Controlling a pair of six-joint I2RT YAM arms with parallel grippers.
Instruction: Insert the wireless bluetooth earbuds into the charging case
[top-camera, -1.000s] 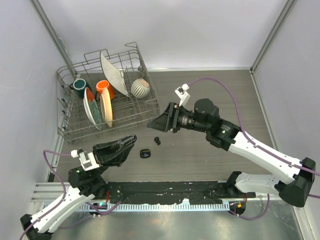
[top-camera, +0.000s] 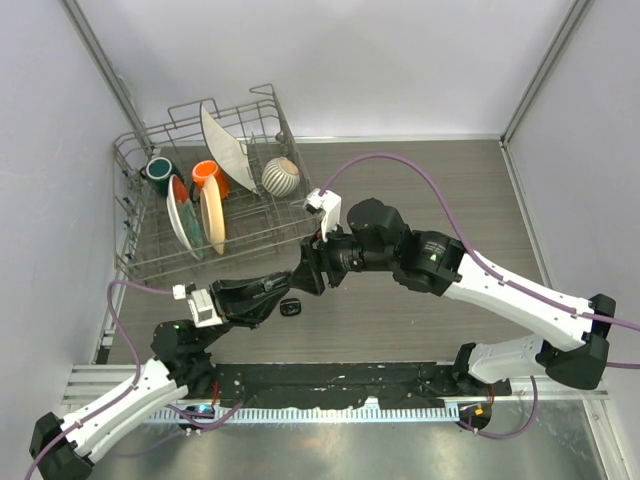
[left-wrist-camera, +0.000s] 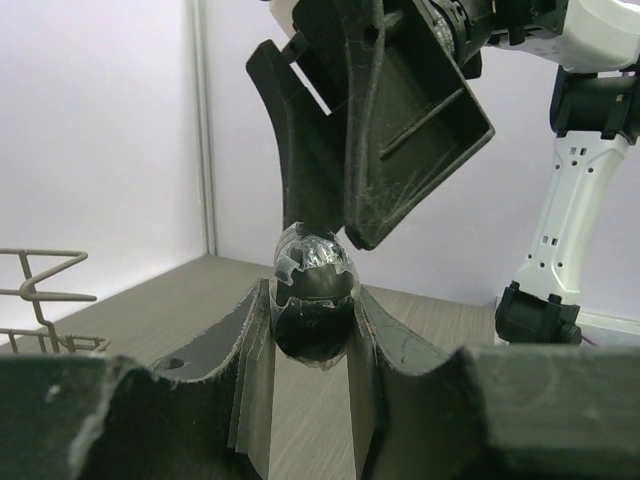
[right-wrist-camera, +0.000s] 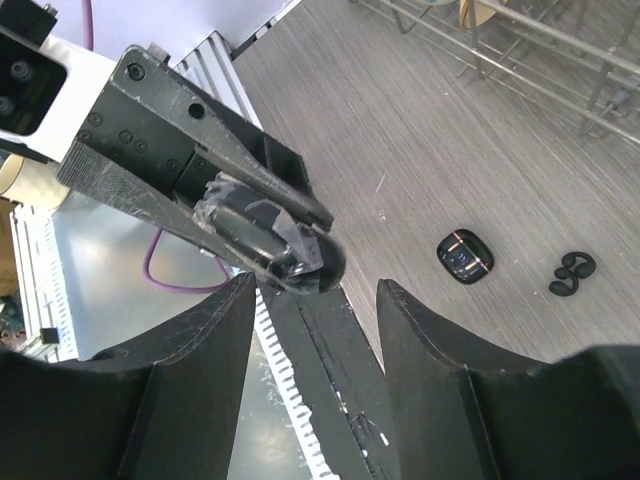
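Note:
In the left wrist view, my left gripper is shut on a dark, glossy, rounded piece (left-wrist-camera: 316, 325) wrapped in clear film. Its free end points toward my right gripper, whose fingers are spread, with that end just ahead of the gap between them. Whether they touch it cannot be told. On the table in the right wrist view lies a small black, squarish case-like item (right-wrist-camera: 466, 256) with thin coppery lines. Beside it sit small black pieces (right-wrist-camera: 572, 273), possibly the earbuds; the right gripper hides them from above.
A wire dish rack (top-camera: 190, 262) with plates, mugs and a striped cup (top-camera: 281, 177) stands at the back left, near both grippers. Bare table (top-camera: 440, 330) stretches to the right. A dark strip (top-camera: 320, 385) and pale rail run along the front edge.
The right gripper has come left and down to the held piece's end. My left gripper moved slightly right. The small black pieces are now covered from above.

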